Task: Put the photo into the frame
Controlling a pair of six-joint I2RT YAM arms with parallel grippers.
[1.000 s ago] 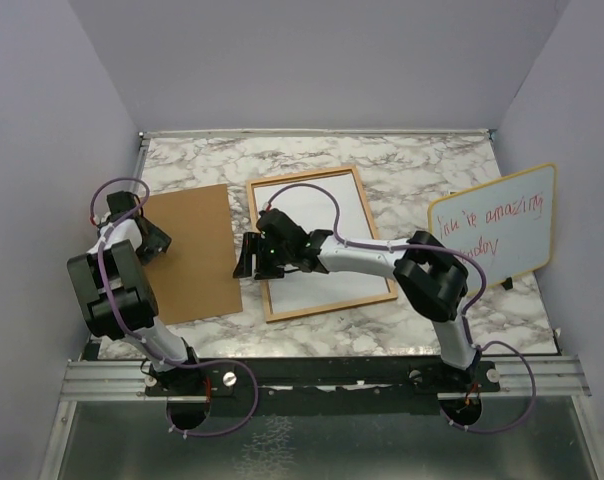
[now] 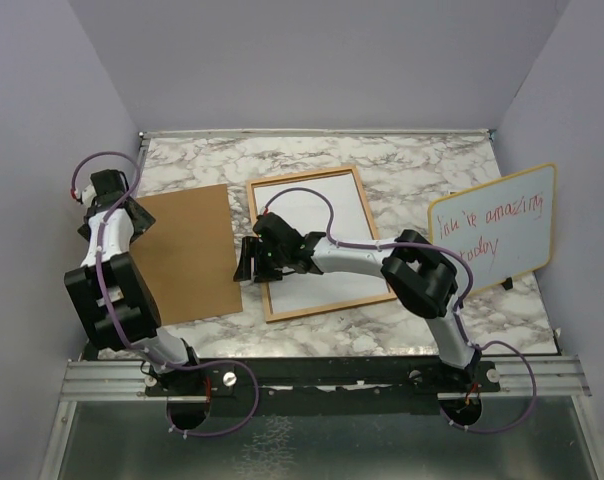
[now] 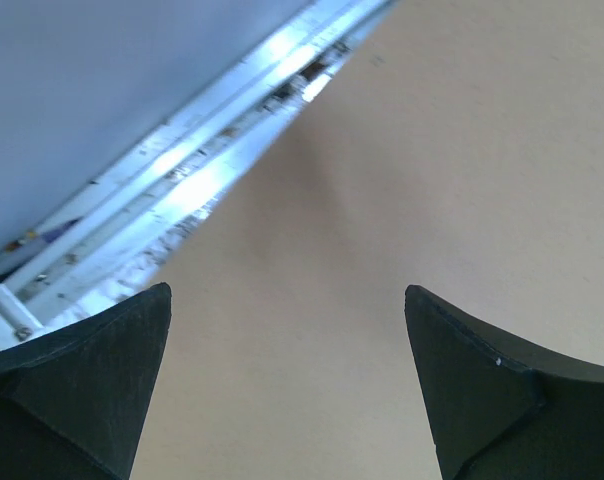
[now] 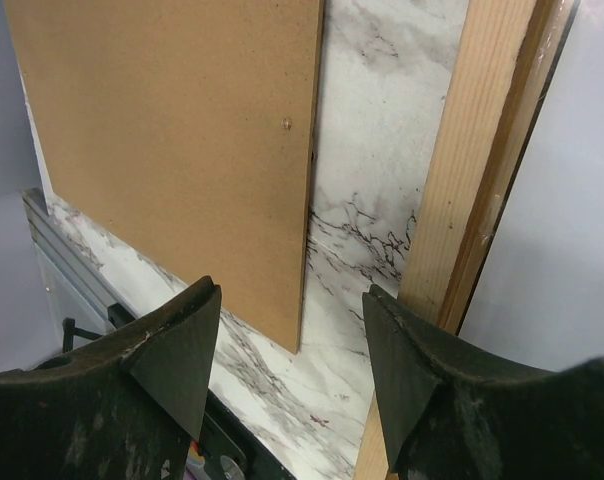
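Note:
The wooden frame (image 2: 304, 312) lies at the centre of the marble table, a white sheet (image 2: 320, 205) inside it. A brown board (image 2: 187, 265) lies to its left. My left gripper stands open over the board's upper left corner, with nothing between its fingers; in its wrist view the board fills the right and lower part beside a metal edge. My right gripper is open at the frame's left bar, above the strip of marble between board and frame. I cannot tell which item is the photo.
A white placard (image 2: 490, 225) with red handwriting stands at the right. Metal rails (image 2: 317, 133) edge the table, with grey walls at the sides and back. Bare marble is clear behind and in front of the frame.
My left arm has lifted and shifted toward the back left, away from the board's interior. The right arm has stayed almost still, easing slightly since a second ago.

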